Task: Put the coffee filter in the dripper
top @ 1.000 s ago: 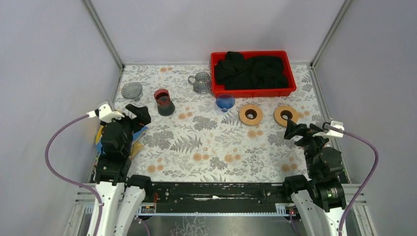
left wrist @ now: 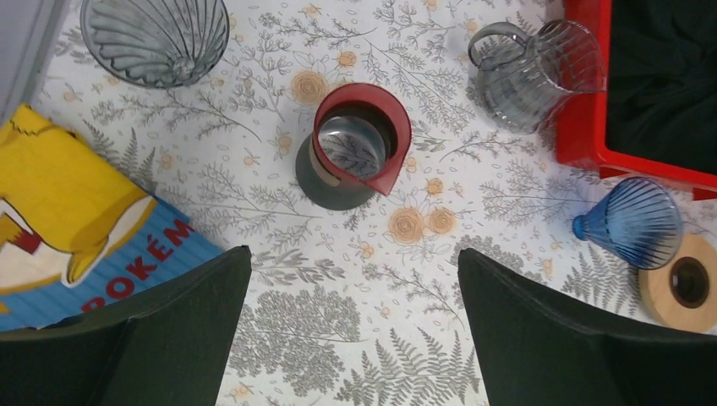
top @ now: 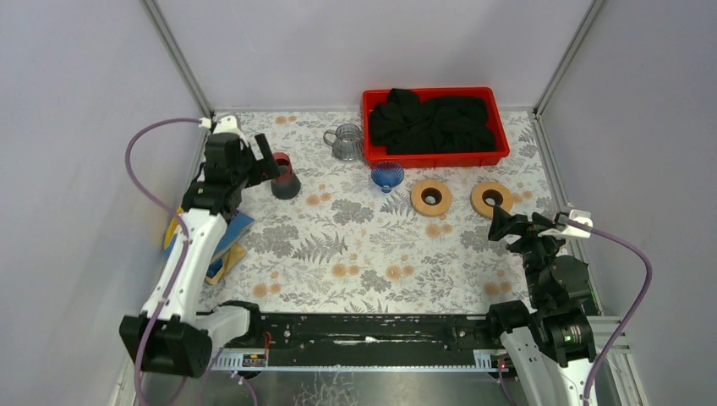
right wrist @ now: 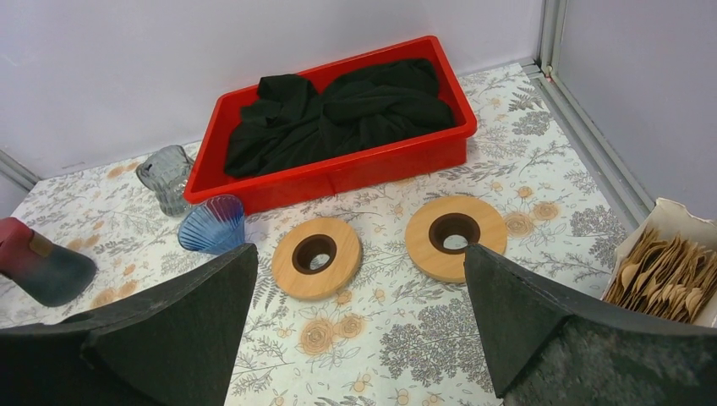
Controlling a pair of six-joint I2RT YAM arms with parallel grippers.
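Note:
A blue dripper [top: 387, 174] stands in front of the red bin; a clear ribbed dripper [left wrist: 155, 38] shows at the upper left of the left wrist view. Paper filters [right wrist: 664, 271] sit in a box at the right wrist view's right edge. My left gripper [top: 264, 158] is open above the table near a red-topped grey cup [left wrist: 338, 182], nothing between its fingers. My right gripper [top: 508, 222] is open low at the right, also empty.
Two wooden rings [top: 430, 210], a glass jug [top: 347, 145] and a red bin [top: 435, 160] with dark cloth stand at the back. Pokémon cloths [left wrist: 93, 211] lie left. The middle is clear.
My left arm has risen and moved toward the back of the table, now over where the clear dripper showed in the top view. The right arm has not moved.

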